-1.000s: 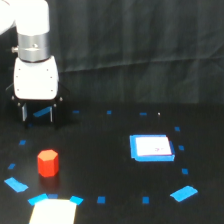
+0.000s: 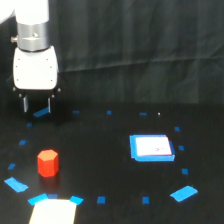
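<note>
A red six-sided block (image 2: 48, 163) sits on the black table at the lower left. My gripper (image 2: 37, 106) hangs at the upper left, farther back than the block and clear of it. Its two dark fingers stand apart, so it is open, and nothing shows between them. To the right lies a white rectangular piece with a blue border (image 2: 153, 146), flat on the table.
A pale yellow-white square (image 2: 53, 211) with blue edging is cut off by the bottom edge. Several blue tape marks dot the black surface, including a larger strip (image 2: 184, 193) at the lower right. The middle of the table is clear.
My gripper has risen slightly in the view, and its fingers appear somewhat closer together. The red block and the white piece have not moved.
</note>
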